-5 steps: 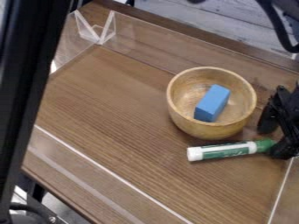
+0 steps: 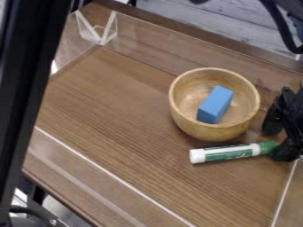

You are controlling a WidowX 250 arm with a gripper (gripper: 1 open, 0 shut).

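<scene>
A round wooden bowl (image 2: 190, 115) stands at the right of the table, with a blue block (image 2: 214, 105) inside it. A white marker with a green label and green end (image 2: 225, 153) lies just below the bowl, pointing right. My black gripper (image 2: 279, 133) is at the right edge, over and around the marker's green end and partly out of frame. Its fingers are dark and overlapping, so their exact spread is hard to see.
The wooden tabletop (image 2: 106, 115) is clear left of the bowl and in front. A clear plastic edge with white strips runs along the lower left. A dark frame borders the left side.
</scene>
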